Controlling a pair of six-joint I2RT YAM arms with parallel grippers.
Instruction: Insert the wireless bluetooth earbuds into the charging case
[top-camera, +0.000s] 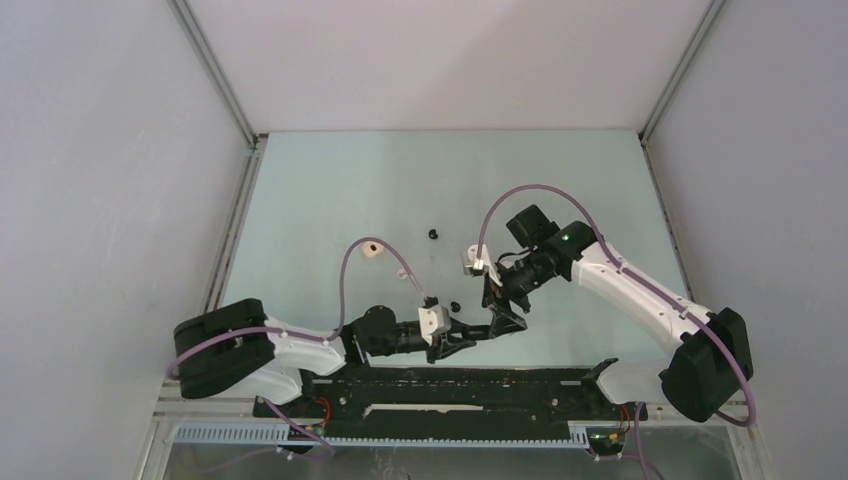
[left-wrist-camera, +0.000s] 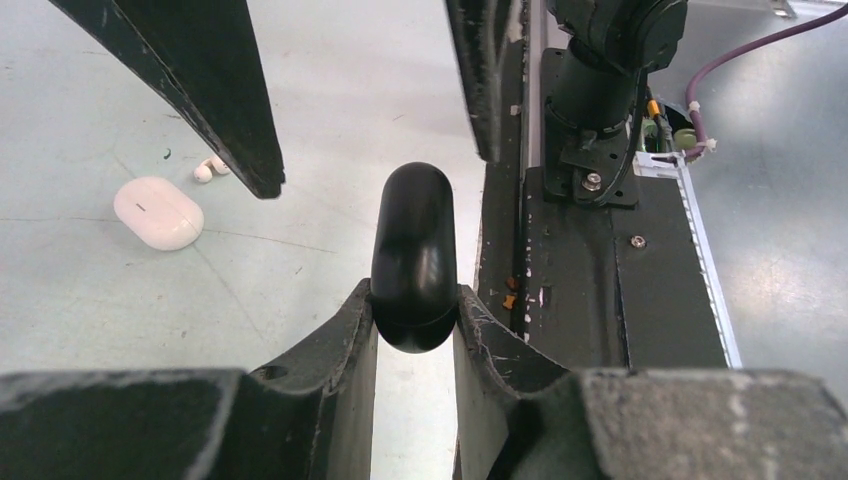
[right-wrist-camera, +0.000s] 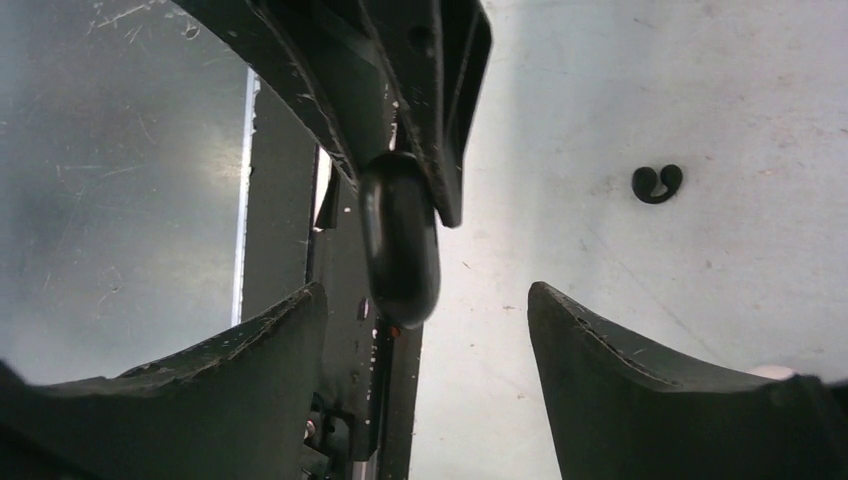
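Note:
A black closed charging case (left-wrist-camera: 413, 250) is held upright in my left gripper, which is shut on it near the table's front edge. My right gripper is open just beside the case (right-wrist-camera: 399, 240), its fingers either side of and short of it. On the table lie black earbuds (top-camera: 433, 234) (right-wrist-camera: 656, 185), a second small black piece (top-camera: 455, 306), a white case (left-wrist-camera: 158, 213) and white earbuds (left-wrist-camera: 212, 168).
A pale square object (top-camera: 372, 248) lies left of centre. The back of the table (top-camera: 450, 165) is clear. The black rail (top-camera: 460, 384) runs along the front edge.

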